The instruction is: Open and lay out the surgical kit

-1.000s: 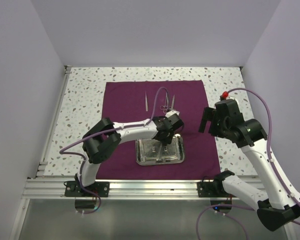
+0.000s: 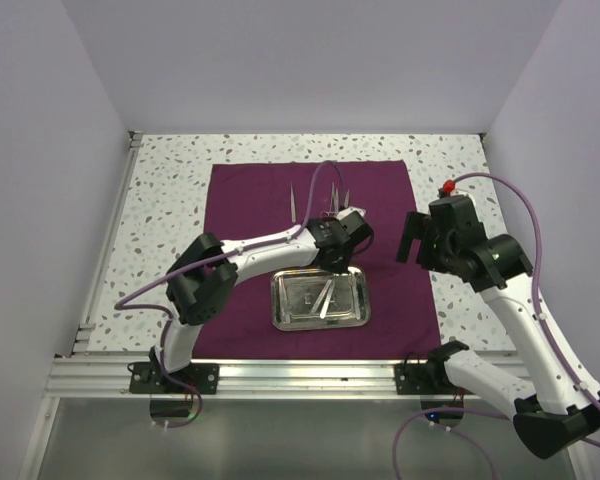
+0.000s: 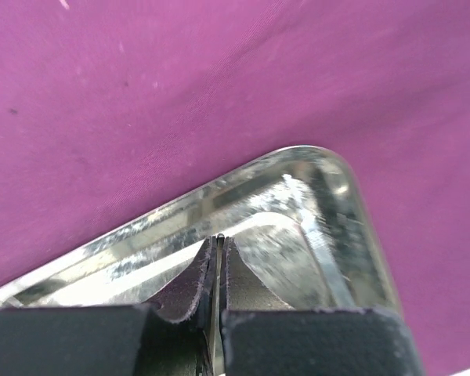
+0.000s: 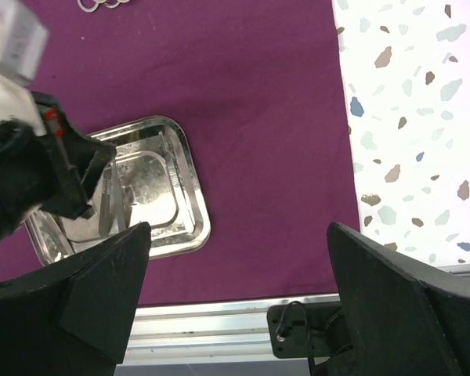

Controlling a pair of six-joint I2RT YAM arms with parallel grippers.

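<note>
A steel tray (image 2: pixel 292 318) lies on the purple cloth with slim instruments (image 2: pixel 322 298) in it. My left gripper (image 2: pixel 342 262) is over its back right part; in the left wrist view its tips (image 3: pixel 219 241) are shut above the tray's corner, a slim instrument held between them. Scissor-like instruments (image 2: pixel 332 200) and a slim instrument (image 2: pixel 292 203) lie on the cloth behind the tray, partly hidden by the left arm. My right gripper (image 2: pixel 420 240) hangs open over the cloth's right side, its fingers wide apart in the right wrist view.
The purple cloth (image 2: pixel 400 320) has free room right of the tray and at the back left. Speckled table (image 2: pixel 150 220) borders it, with metal rails along the front. The left arm covers the middle of the cloth.
The left gripper has shifted slightly up and right, now covering more of the instruments behind the tray; the instruments inside the tray show more clearly. The right arm is still.
</note>
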